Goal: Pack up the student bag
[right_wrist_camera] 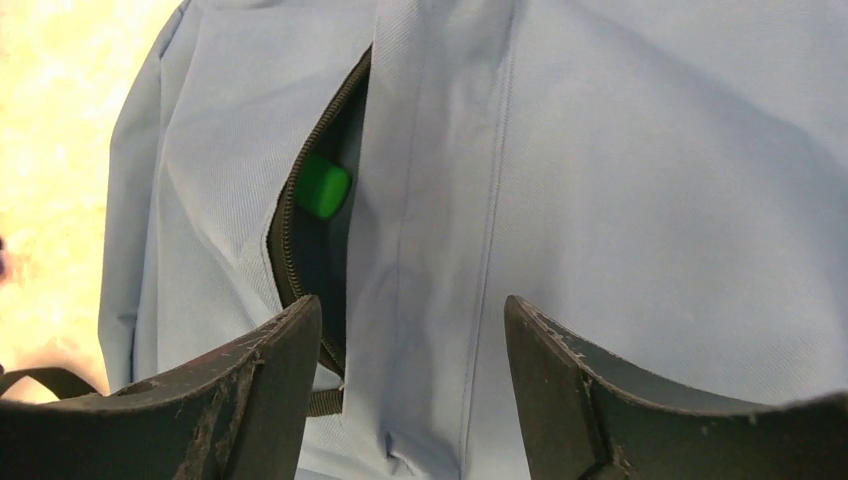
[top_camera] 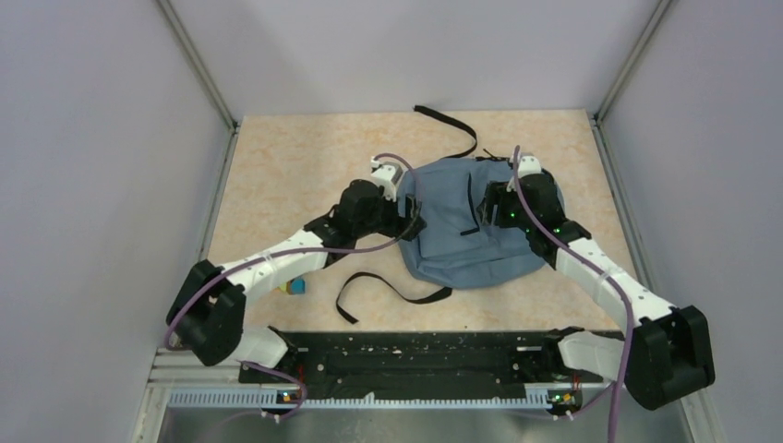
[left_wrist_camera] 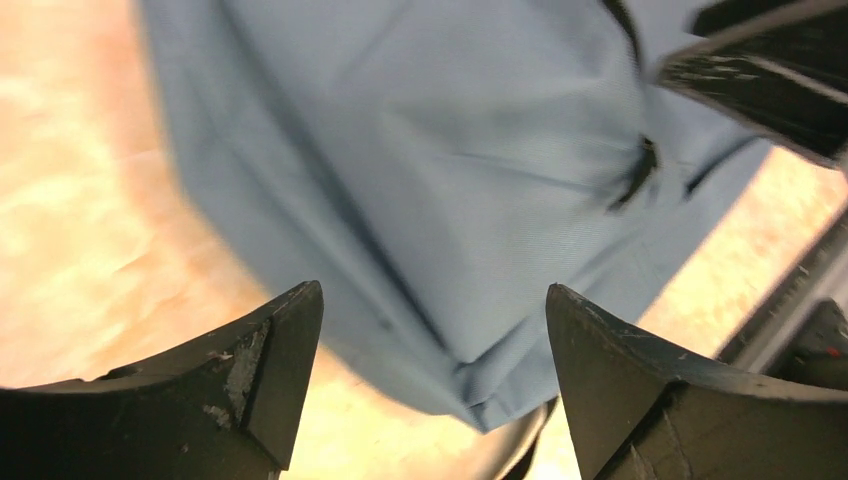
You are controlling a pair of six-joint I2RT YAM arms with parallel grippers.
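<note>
A grey-blue fabric bag lies on the right half of the table, straps splayed out. In the right wrist view its zipped opening gapes, with a green object inside. My left gripper hangs open over the bag's left edge, only fabric below its fingers in the left wrist view. My right gripper is over the bag's right half, its fingertips apart beside the opening, nothing seen between them but the fabric beneath.
A small blue object and a yellow one lie at the front left, partly under the left arm. Black straps lie in front of and behind the bag. The back left of the table is clear.
</note>
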